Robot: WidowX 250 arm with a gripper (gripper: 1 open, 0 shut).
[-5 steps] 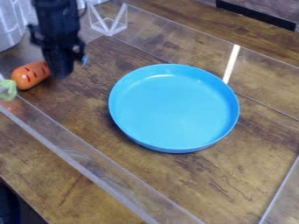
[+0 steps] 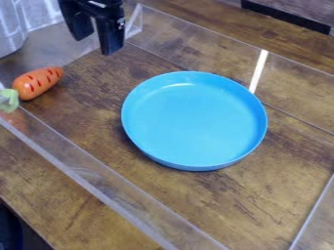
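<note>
My dark gripper [image 2: 96,37] hangs at the top left, open, with nothing seen between its fingers. Below and left of it, an orange toy carrot [image 2: 39,81] with a green top lies on the wooden surface by the left side. A round blue plate [image 2: 193,119] lies flat right of centre, apart from both.
Clear plastic walls [image 2: 104,184] border the wooden work area [image 2: 92,127]. A pale translucent object [image 2: 11,24] stands at the top left corner. The wood between carrot and plate is clear.
My gripper has risen from near the carrot toward the top of the view and now shows more sharply. The carrot and plate have not visibly moved.
</note>
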